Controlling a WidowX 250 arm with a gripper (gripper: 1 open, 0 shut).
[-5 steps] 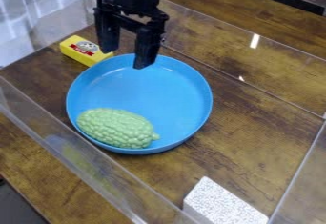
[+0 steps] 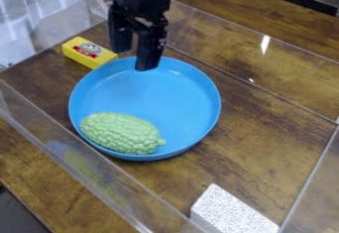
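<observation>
My black gripper (image 2: 138, 41) hangs open over the back rim of a round blue plate (image 2: 159, 98), with nothing seen between its fingers. On the plate's near left lies a green, bumpy, oblong vegetable (image 2: 119, 133). Left of the gripper, just off the plate, is a small yellow box (image 2: 90, 54) with a dark and red label.
A white speckled block (image 2: 232, 212) lies at the front right. The wooden surface (image 2: 265, 108) right of the plate is clear. Transparent walls run along the left and right edges.
The gripper has shifted slightly to the right and its outline has narrowed, as if turned. The plate, vegetable, box and block have not visibly moved.
</observation>
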